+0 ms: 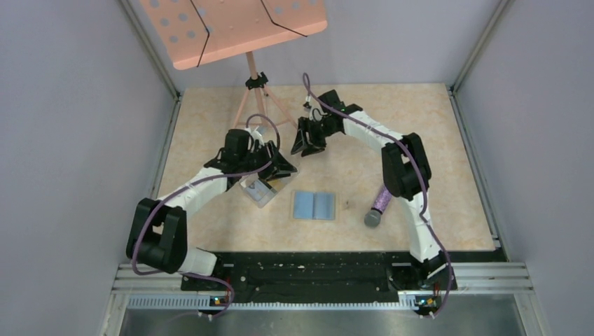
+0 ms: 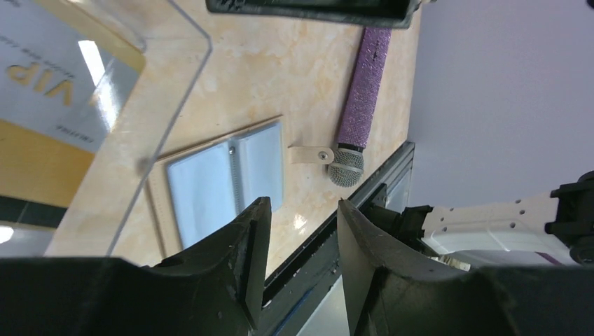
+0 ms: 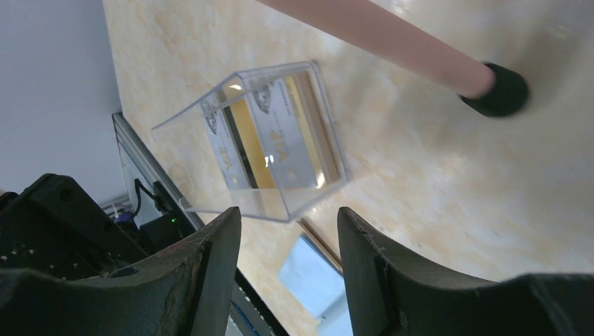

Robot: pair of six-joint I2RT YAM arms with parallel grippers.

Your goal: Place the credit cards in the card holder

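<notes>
An open card holder with two light blue inner panels lies at the front middle of the table; its snap strap sticks out to the right. Left of it stands a clear tray containing grey and gold cards, some marked VIP. My left gripper hovers over the tray's right part, open and empty. Farther back and to the right, my right gripper hangs open above the table, nothing between its fingers. In the top view the left gripper hides some of the tray.
A purple microphone lies to the right of the card holder. At the back left rises a pink music stand, one leg close to the right gripper. The table's back right corner is clear.
</notes>
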